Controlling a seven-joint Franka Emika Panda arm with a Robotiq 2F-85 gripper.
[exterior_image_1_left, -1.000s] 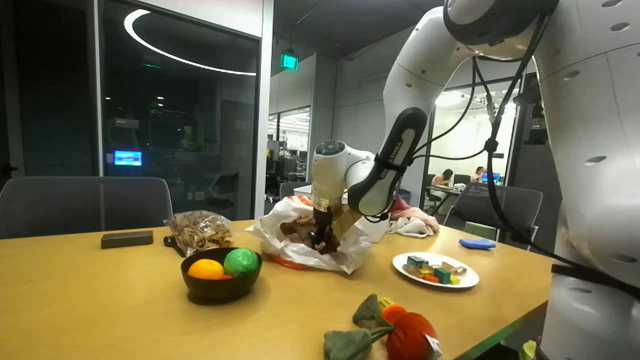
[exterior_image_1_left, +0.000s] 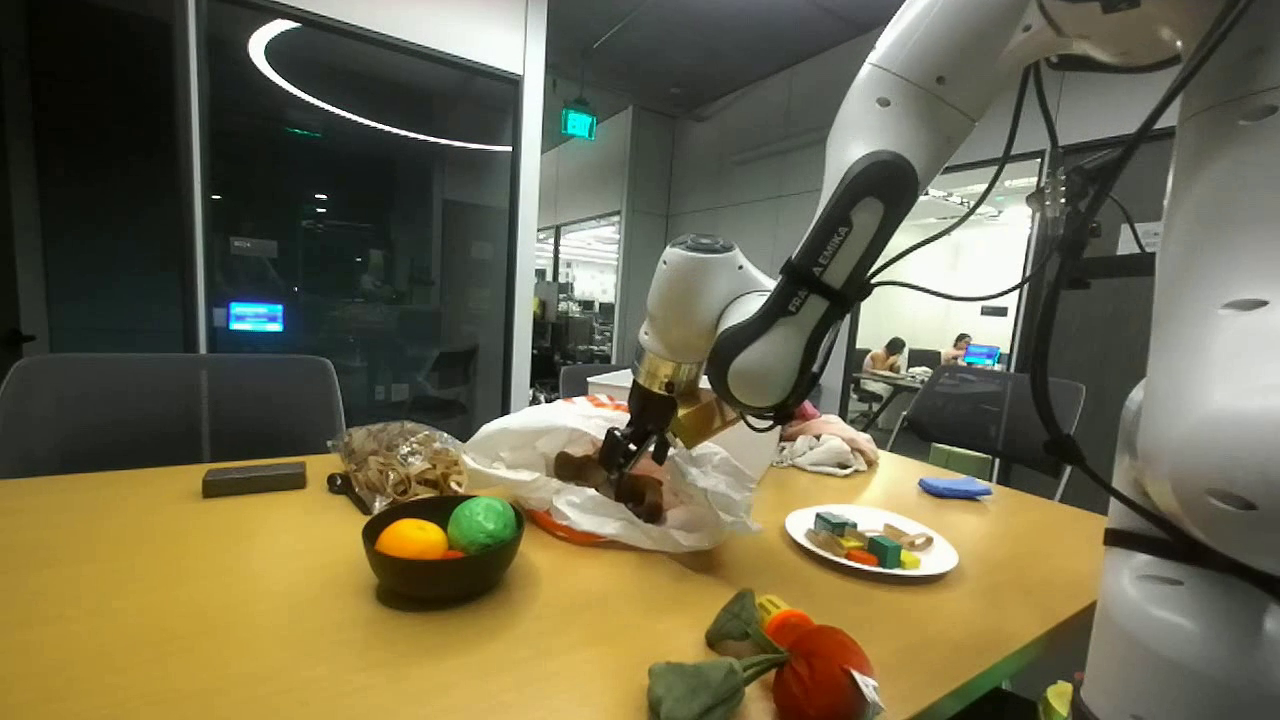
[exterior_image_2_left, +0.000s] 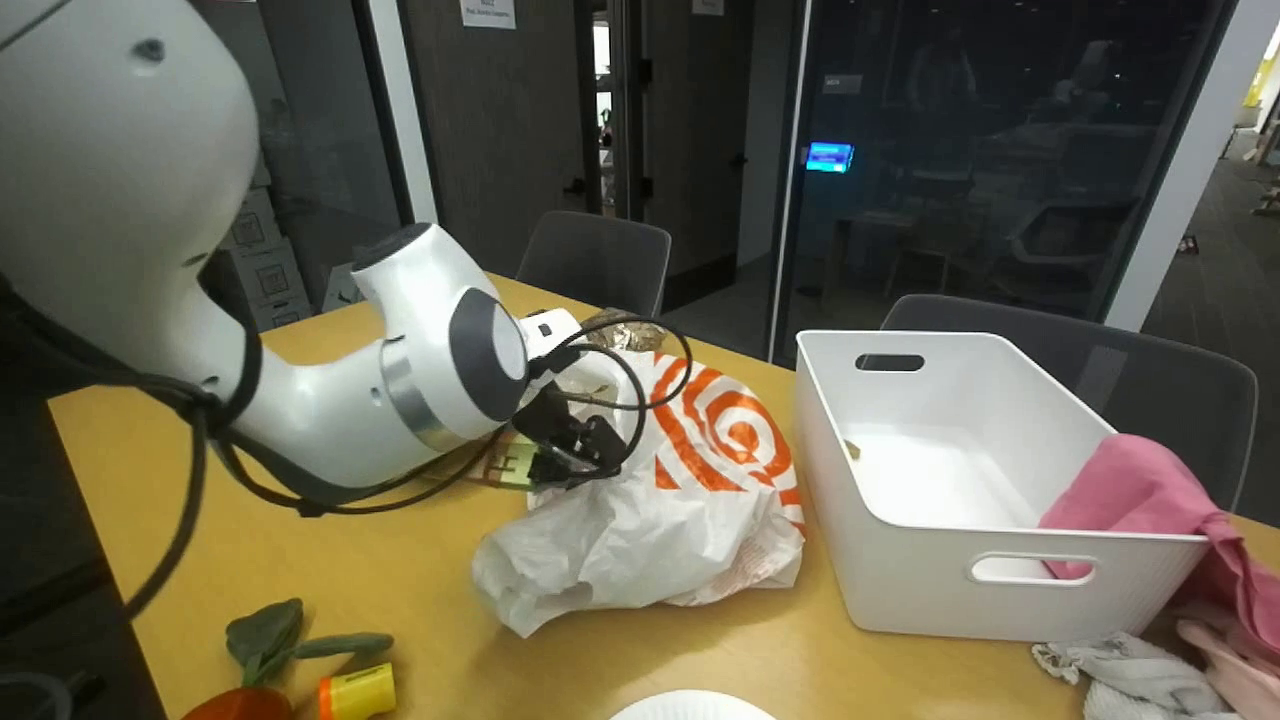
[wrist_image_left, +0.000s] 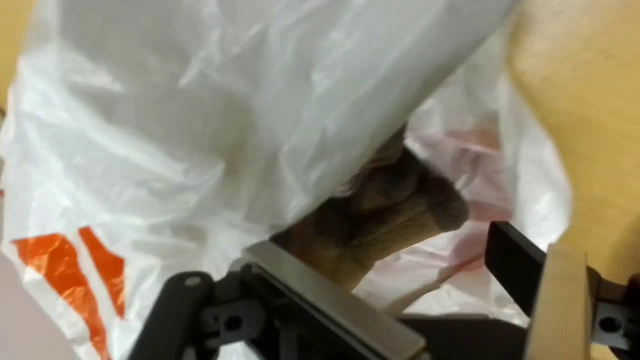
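Note:
A crumpled white plastic bag (exterior_image_1_left: 528, 450) with orange-red printing lies on its side on the table, its mouth partly open. Inside it, brown soft-looking items (exterior_image_1_left: 639, 494) show; in the wrist view a brown, fuzzy item (wrist_image_left: 390, 228) is partly covered by the bag's fold. My gripper (exterior_image_1_left: 636, 454) is at the bag's mouth, tilted. In the wrist view, wide space separates the fingers (wrist_image_left: 339, 300), and nothing is gripped. The brown item lies just beyond the fingertips; whether they touch it, I cannot tell.
A black bowl (exterior_image_1_left: 438, 580) with toy fruit stands in front of the bag. To the right are a white plate (exterior_image_1_left: 804, 528) of blocks and a red plush toy (exterior_image_1_left: 822, 672). A white bin (exterior_image_2_left: 912, 576) is beside the bag. Table space at the front left is clear.
The arm has shifted slightly right, and the gripper has tilted and risen a little. The bag's mouth has changed shape, its upper side sagging lower over the contents.

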